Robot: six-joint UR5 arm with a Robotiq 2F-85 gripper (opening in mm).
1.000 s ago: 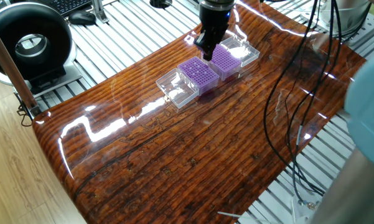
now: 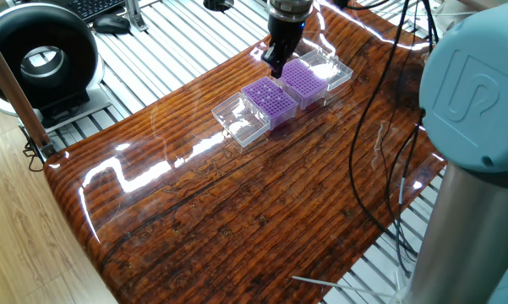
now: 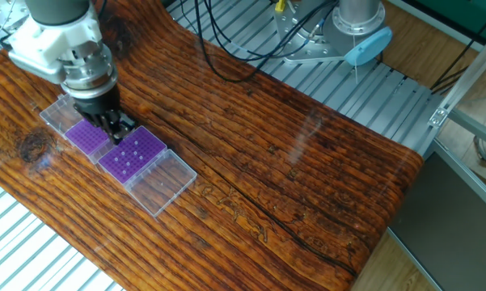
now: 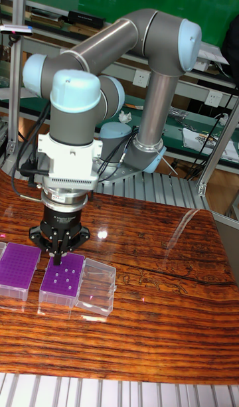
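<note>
Two purple racks in clear boxes stand side by side on the glossy wooden table. One rack [image 3: 133,155] carries several small pale pieces in its holes, also visible in the third exterior view on that rack [image 4: 64,281]. No pieces can be made out in the other rack [image 4: 18,267]. My black gripper [image 4: 58,259] points down over the back left part of the rack with pieces, near the side facing the other rack. Its fingertips are close together and look shut. Whether something tiny sits between them is too small to tell.
A clear open lid [image 2: 241,120] lies beside the rack with pieces, and a second lid [image 2: 332,67] lies at the other rack's far side. Black cables [image 2: 374,127] hang near the arm. Much of the wooden table [image 3: 291,194] is bare.
Compared with one second ago, my gripper is slightly higher and further left in the first exterior view, and the arm's pale blue joint cover has swung left into view. My arm has changed position since about a second ago.
</note>
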